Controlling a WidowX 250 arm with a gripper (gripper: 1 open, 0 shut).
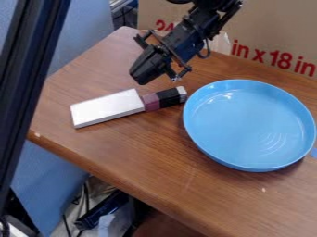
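My gripper [161, 65] hangs at the back left of the wooden table, tilted down toward the left, above and behind a cleaver-like object with a pale rectangular blade [107, 108] and a maroon and black handle [161, 98]. That object lies flat on the table, left of a round light-blue plate [249, 125]. The gripper's fingertips are dark and small in this view; whether they are open or shut is unclear.
A cardboard box [266, 42] with red lettering stands behind the table [148, 167]. The table's left edge drops to a blue surface and clutter below. Bare wood lies at the front and far left of the tabletop.
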